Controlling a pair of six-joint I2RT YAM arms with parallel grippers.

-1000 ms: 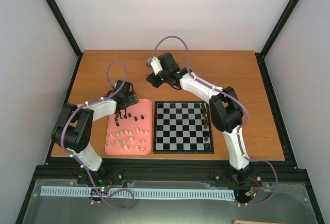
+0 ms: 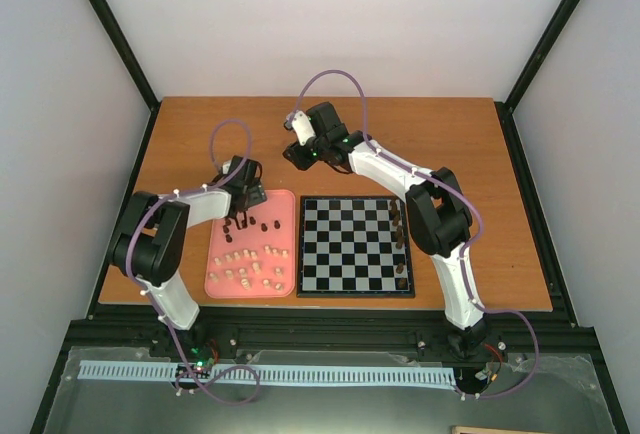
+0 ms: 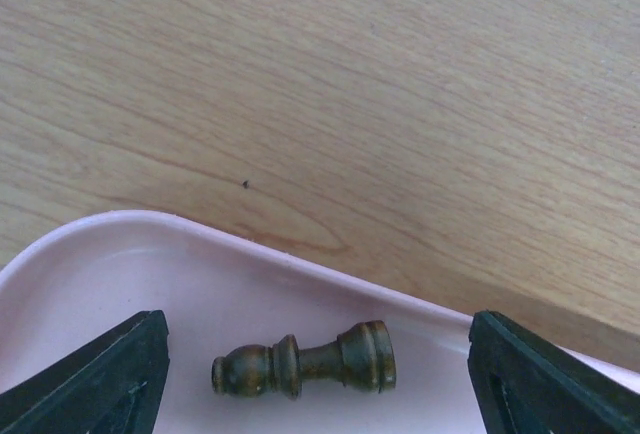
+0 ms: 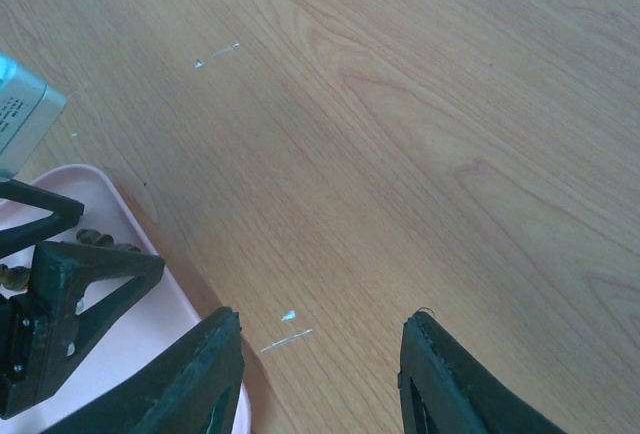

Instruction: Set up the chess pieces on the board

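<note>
A pink tray (image 2: 218, 284) at the left holds light pieces (image 2: 255, 266) and dark ones. My left gripper stands open above its back edge, either side of a dark piece (image 3: 355, 359) lying on its side. The checkered board (image 2: 350, 239) has several dark pieces (image 2: 398, 237) along its right side. My right gripper is open over bare wood behind the board, with nothing between its fingers; the left gripper's fingers (image 4: 90, 264) show in the right wrist view above the tray.
The wooden table (image 2: 440, 129) is clear at the back and right. The right arm reaches over the table from the board's right. Dark frame edges and pale walls surround the table.
The left arm and gripper have shifted very slightly, and the tray appears nudged slightly toward the back. The right arm has not visibly moved.
</note>
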